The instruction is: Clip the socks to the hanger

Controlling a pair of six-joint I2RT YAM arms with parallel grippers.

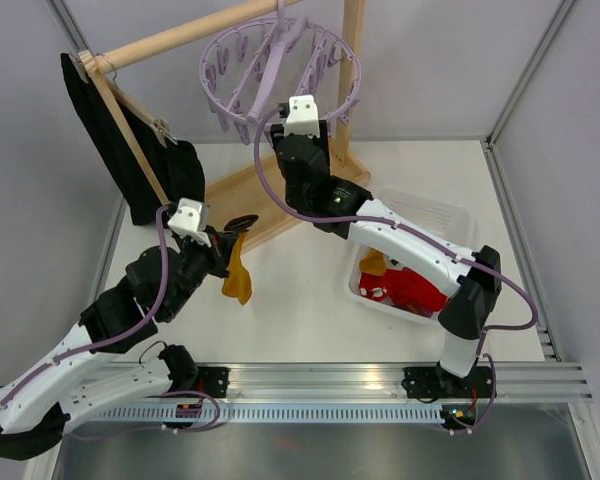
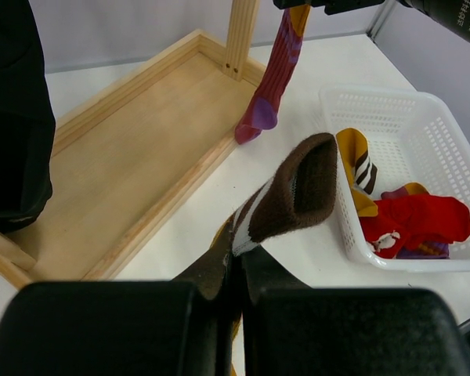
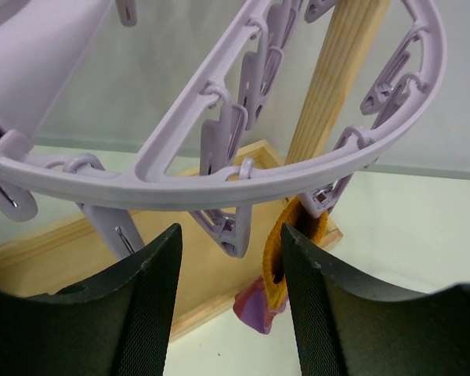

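A purple clip hanger (image 1: 270, 60) hangs from the wooden rack. My right gripper is part open just below a free clip (image 3: 227, 231), nothing seen between its fingers. Behind it a purple-and-orange sock hangs from another clip; it also shows in the left wrist view, hanging under the right arm. My left gripper is shut on a yellow-and-brown striped sock (image 2: 290, 192), which dangles at the lower left of the rack in the top view (image 1: 235, 280).
A white basket (image 1: 410, 300) with red, yellow and purple socks stands at the right. Black cloth (image 1: 130, 150) hangs from the rack's left. The rack's wooden base (image 2: 141, 157) fills the back middle; the white floor in front is clear.
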